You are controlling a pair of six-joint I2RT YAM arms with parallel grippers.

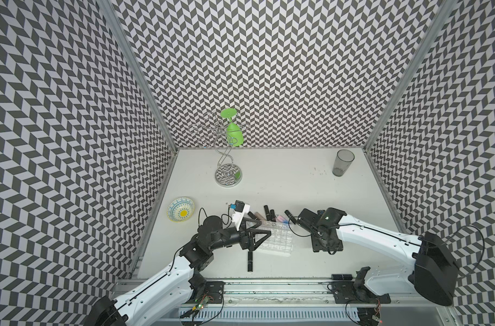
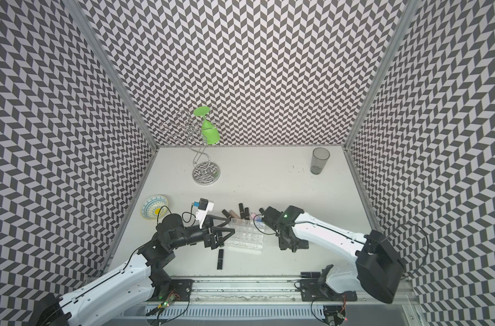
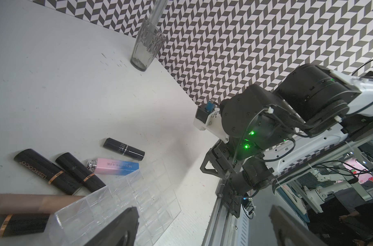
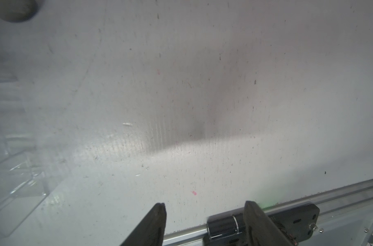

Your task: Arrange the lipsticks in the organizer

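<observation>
The clear organizer (image 1: 280,244) stands mid-table with its cells empty where visible. Along its far side lie a long black lipstick (image 3: 47,170), a shorter black one (image 3: 79,172), a pink-blue one (image 3: 114,166), a small black one (image 3: 124,148) and a tan tube (image 3: 30,203). Another black lipstick (image 1: 250,260) lies front-left of it. Over the organizer's left side my left gripper (image 1: 264,228) is open and empty. To its right hangs my right gripper; its fingertips show apart, and no held object can be made out.
A black banded cylinder (image 4: 222,228) lies at the front rail beneath the right gripper. Patterned bowl (image 1: 181,209) at left, green-and-wire stand (image 1: 228,175) at back left, grey glass (image 1: 342,163) at back right. The table's back middle is clear.
</observation>
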